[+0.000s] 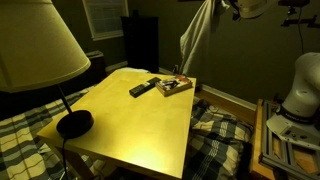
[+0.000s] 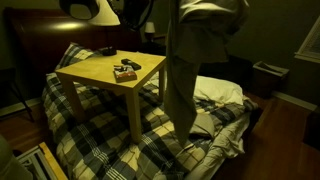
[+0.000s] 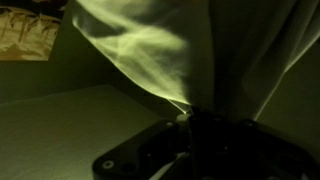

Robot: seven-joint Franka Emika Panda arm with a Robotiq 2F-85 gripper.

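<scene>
A pale cloth [image 1: 199, 38] hangs in the air beyond the table's far right corner, its upper end cut off by the top edge of exterior view 1. In exterior view 2 the same cloth [image 2: 183, 85] drapes down in front of the bed, narrowing towards its lower end. The wrist view shows my gripper dark and shut, with the cloth [image 3: 150, 45] gathered at its fingertips and spreading out from there. Shadow hides just how much fabric lies between the fingers.
On the yellow table [image 1: 125, 125] stand a lamp [image 1: 74, 122], a dark remote-like object [image 1: 140, 90] and a small box [image 1: 173, 86] with items in it. The table's front half is bare except for the lamp. A plaid-covered bed [image 2: 150, 150] surrounds the table.
</scene>
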